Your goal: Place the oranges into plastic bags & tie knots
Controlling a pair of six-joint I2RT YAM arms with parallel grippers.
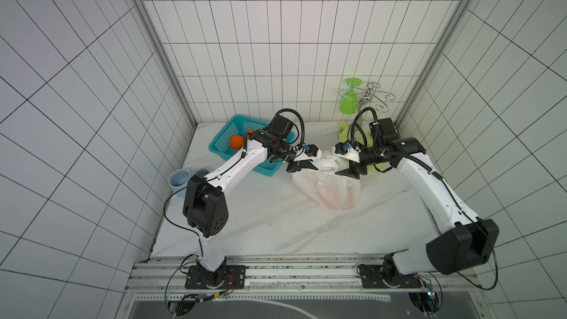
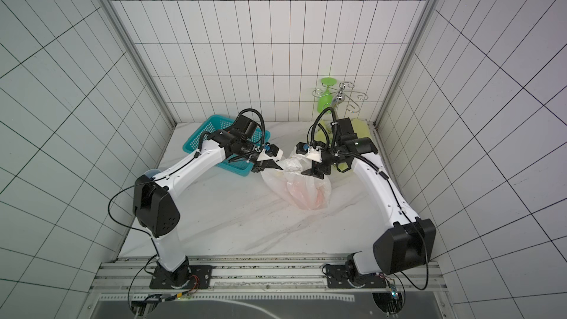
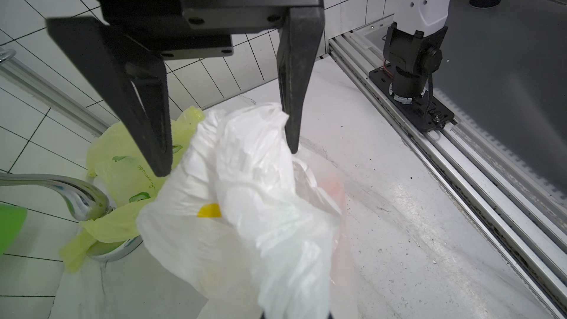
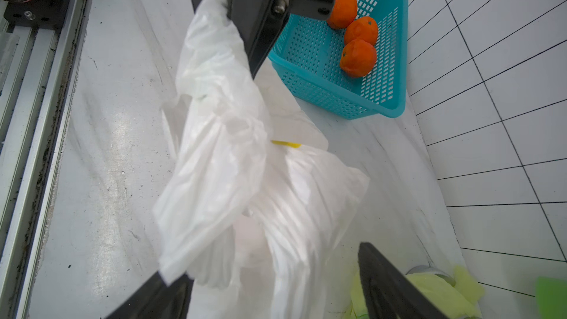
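Observation:
A white plastic bag [image 1: 324, 192] with a pinkish lower part stands on the counter between my grippers. My left gripper [image 1: 301, 165] is shut on its bunched top, which hangs from the dark fingers in the right wrist view [image 4: 212, 112]. My right gripper is open, its fingers either side of the bag's upper folds in the left wrist view, and low at both sides in the right wrist view. Oranges [image 4: 358, 58] lie in a teal basket [image 4: 319, 97] at the back left.
A yellow-green bag [image 3: 130, 159] lies by the metal rack [image 1: 378, 94] at the back right, near a green cup [image 1: 348, 103]. Blue cups [image 1: 179, 179] stand at the left edge. The front of the counter is clear.

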